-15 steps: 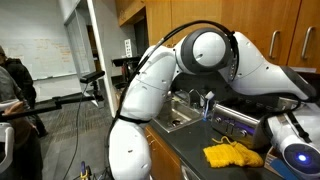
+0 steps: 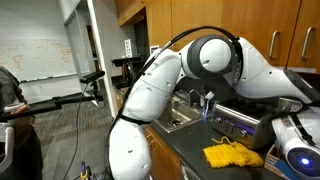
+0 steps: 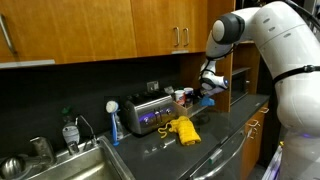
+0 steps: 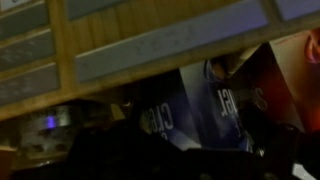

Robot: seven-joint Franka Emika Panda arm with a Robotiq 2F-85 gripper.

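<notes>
In the wrist view my gripper points down, its dark fingers standing apart at the bottom of the picture. Dark blue boxes with pale lettering [image 4: 213,105] lie below and between them; no hold on any of these shows. Wooden slats with grey metal strips [image 4: 170,42] cross the upper part of this view. From exterior view 2, the white arm's wrist [image 3: 212,78] hangs over the far end of the counter, at a light wooden box [image 3: 203,104]. The fingertips are hidden in both exterior views.
A yellow cloth [image 3: 185,130] lies on the dark counter, beside a silver toaster [image 3: 148,111]. The sink [image 3: 65,165] is at the other end. A red and dark item [image 4: 268,88] and a shiny jar [image 4: 48,125] flank the boxes. Bare counter [image 3: 150,155] surrounds the cloth's front.
In exterior view 1 the arm's wrist has shifted slightly to the right. The yellow cloth and the toaster have stayed in place.
</notes>
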